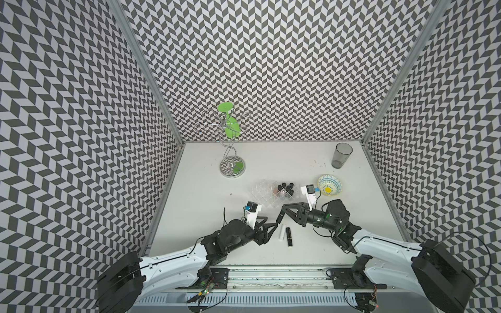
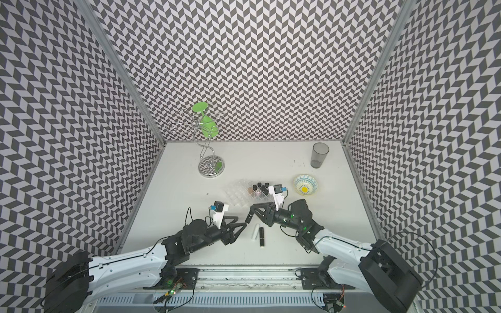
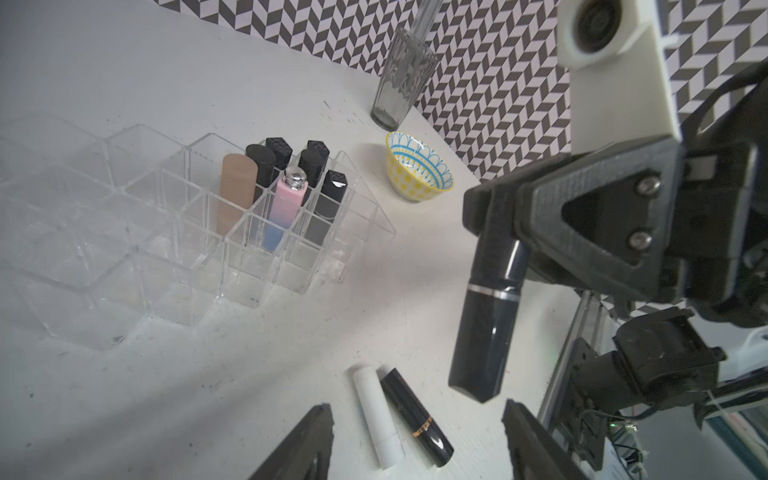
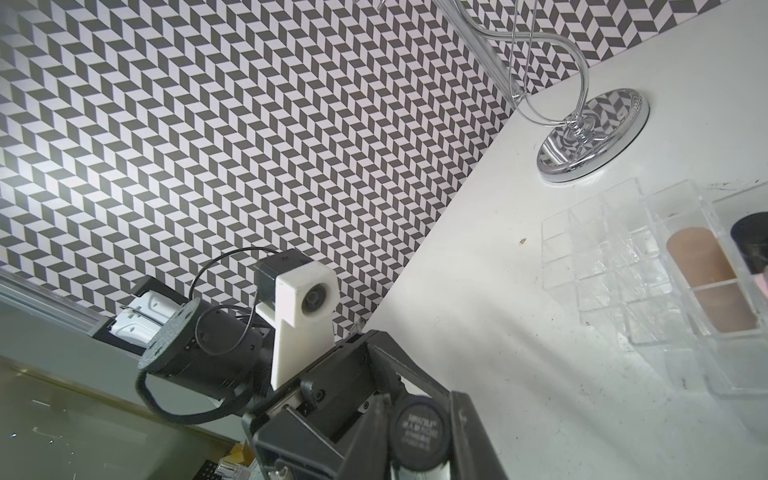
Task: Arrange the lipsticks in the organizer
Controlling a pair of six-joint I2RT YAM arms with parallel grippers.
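Note:
My right gripper is shut on a black lipstick [image 3: 484, 336], held tilted over the table's front middle. My left gripper stands open just left of that lipstick's lower end, empty. A white tube [image 3: 376, 412] and a black-and-gold tube [image 3: 416, 416] lie side by side on the table below. Behind the grippers, the clear organizer [image 3: 96, 304] holds several upright lipsticks at its right: black ones [image 3: 324, 204], a tan one [image 3: 236, 192] and a pink-blue one [image 3: 284, 204]. Its left compartments are empty.
A chrome stand [image 1: 231, 166] with green pieces is at the back left. A patterned bowl [image 1: 329, 185] and a grey glass [image 1: 341, 155] are at the right. The table [image 1: 193, 208] is clear at the left.

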